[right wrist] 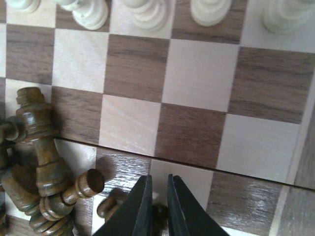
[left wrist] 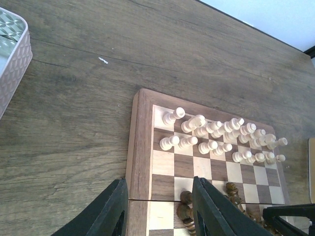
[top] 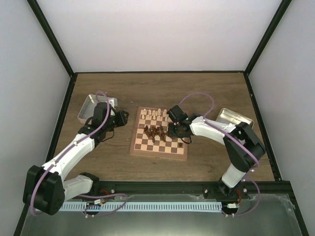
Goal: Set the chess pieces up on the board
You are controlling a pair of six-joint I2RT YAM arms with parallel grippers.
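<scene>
The chessboard (top: 144,151) has white pieces standing in rows at its back (left wrist: 168,143). Dark pieces (right wrist: 47,162) lie heaped and tipped over in its middle. My right gripper is low over the board at the right of this heap, its fingers close together; a dark piece shows at their tips, partly hidden, so I cannot tell exactly how it is held. My left gripper hangs left of the board, its fingers apart, nothing visible between them.
A silver tray (top: 88,103) stands at the back left, another (top: 234,118) at the right beside my right arm. The wooden table (top: 133,86) is clear behind and in front of the board.
</scene>
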